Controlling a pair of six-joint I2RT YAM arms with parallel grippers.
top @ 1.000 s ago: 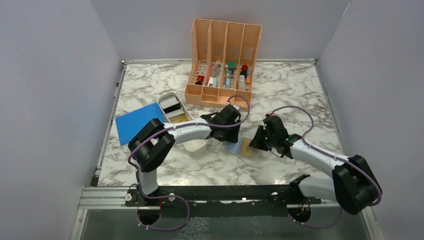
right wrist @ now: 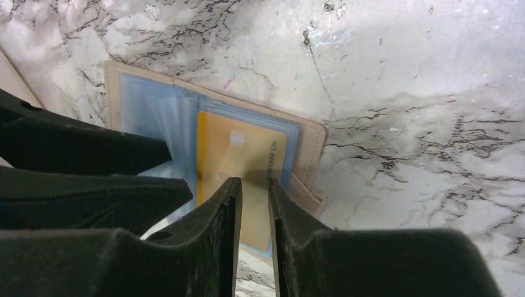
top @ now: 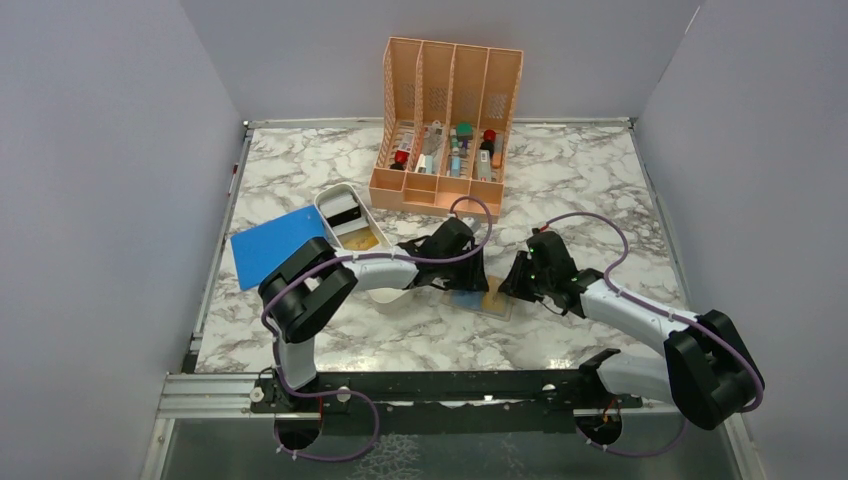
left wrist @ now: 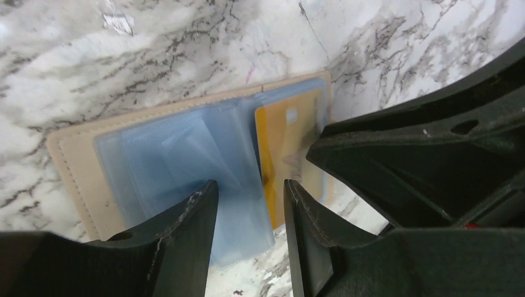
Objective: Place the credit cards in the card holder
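Observation:
The card holder lies open on the marble table, with clear blue sleeves and a beige border. A gold card sits in the sleeve on its right half. The sleeve on the left half looks creased, its free edge lying just left of the gold card. Over that edge, my left gripper is open, its fingers on either side of it. My right gripper is shut to a narrow gap at the holder's right half, over the gold card, where the beige border buckles. Its exact hold is partly hidden.
A white box with black, white and gold items stands left of the holder, beside a blue sheet. A white bowl is partly under my left arm. The orange organiser stands behind. Table in front is clear.
My left gripper has moved right and slightly towards the front, over the holder's middle. The right arm and the holder look unmoved.

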